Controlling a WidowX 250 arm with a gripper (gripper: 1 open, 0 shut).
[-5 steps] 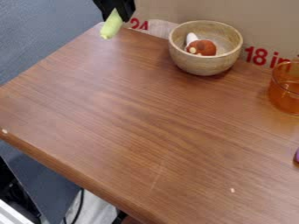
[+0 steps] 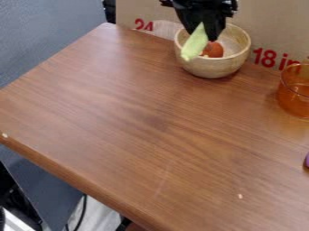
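Observation:
My gripper [image 2: 205, 23] is at the top of the view, over a wooden bowl [image 2: 225, 63] at the back of the table. A pale green, elongated item [image 2: 193, 43] hangs from it at the bowl's left side, partly inside the bowl's outline. A round red-brown item [image 2: 212, 50] sits in the bowl, partly hidden by the green one. The dark fingertips are hard to make out.
An orange translucent container [image 2: 295, 95] stands at the right edge, with a small purple object [image 2: 305, 161] in front of it, cut off. The wooden table [image 2: 133, 126] is otherwise clear. A cardboard panel stands behind.
My gripper has moved right with the green item, from above the table's back left to over the bowl.

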